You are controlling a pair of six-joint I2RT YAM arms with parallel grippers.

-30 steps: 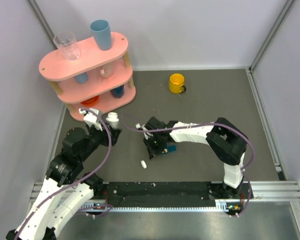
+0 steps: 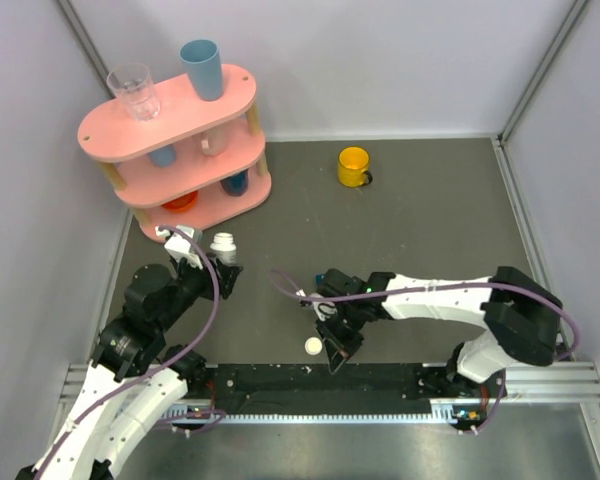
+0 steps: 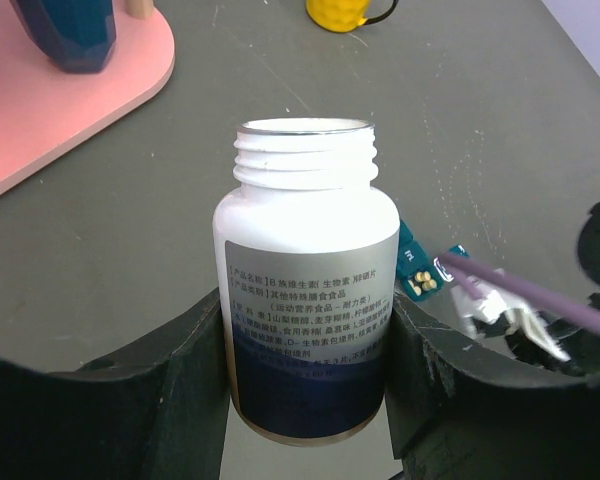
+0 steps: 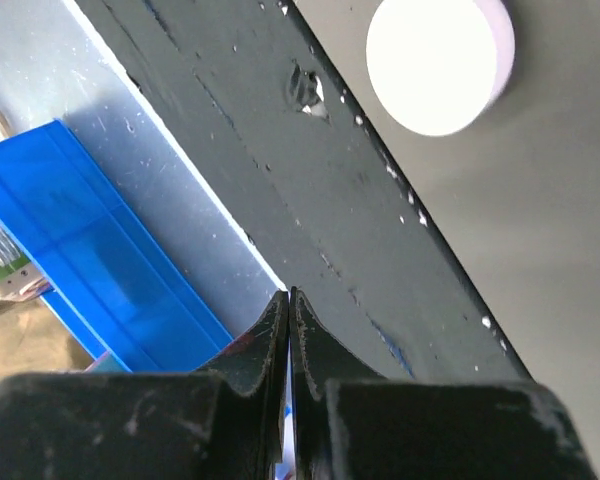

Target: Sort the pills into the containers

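Note:
My left gripper [image 2: 223, 268] is shut around an open white bottle [image 3: 308, 215] with a silver and dark-blue label, held upright above the table; its inside is hidden. A round white cap [image 2: 313, 346] rests by the table's front edge. To the right of the cap in the top view, my right gripper [image 2: 335, 366] points down over that edge. Its bare fingertips [image 4: 284, 315] meet, and the cap [image 4: 427, 65] lies apart from them. A teal pill box [image 3: 417, 268] with several yellowish pills in one compartment sits on the table, mostly covered by the right arm in the top view.
At the back left is a pink shelf [image 2: 195, 110] bearing cups. A yellow mug [image 2: 352, 167] stands at the back. Below the front edge, a blue bin [image 4: 90, 240] shows in the right wrist view. The table's right rear is clear.
The white cap has travelled toward the front edge and now shows its round face. My right gripper has come forward and rightward after it. The left gripper with the bottle has barely moved.

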